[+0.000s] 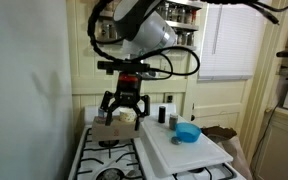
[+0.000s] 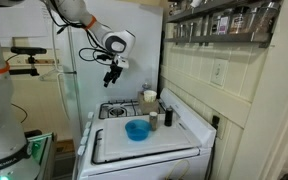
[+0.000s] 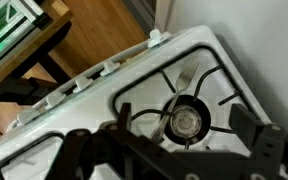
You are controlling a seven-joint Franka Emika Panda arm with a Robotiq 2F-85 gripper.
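My gripper (image 1: 125, 106) hangs open above the left side of the white stove (image 2: 104, 150), in front of a brown box (image 1: 102, 132). Nothing is between its fingers in the wrist view. Below them, a silver fork (image 3: 181, 88) lies across a burner (image 3: 187, 122), slanting down to the left past the burner's middle; its lower end runs toward the dark gripper parts. In the second exterior view the gripper (image 2: 112, 77) is high over the burners, well clear of the stovetop. A blue bowl (image 1: 188, 132) stands on the white cover (image 1: 174, 155) to the right.
Black and grey shakers (image 1: 162, 114) stand at the stove's back right. A pale tub (image 2: 149, 99) is partly hidden behind the gripper in the first exterior view. Jars line the wall shelf (image 2: 219, 28). The cover's front is clear.
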